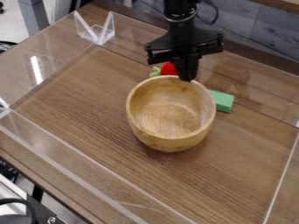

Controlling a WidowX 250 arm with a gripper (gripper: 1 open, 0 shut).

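My black gripper (pixel 186 70) hangs over the back of a large wooden bowl (pixel 170 118), shut, with nothing visible between its fingers. Behind the bowl a red object (pixel 169 69) with a green part is partly hidden by the gripper and the bowl's rim. A green block (pixel 223 101) lies right of the bowl, partly behind it.
A clear plastic rack (pixel 96 30) stands at the back left of the wooden table (pixel 70 122). The left and front of the table are clear. Cables show off the table's left edge.
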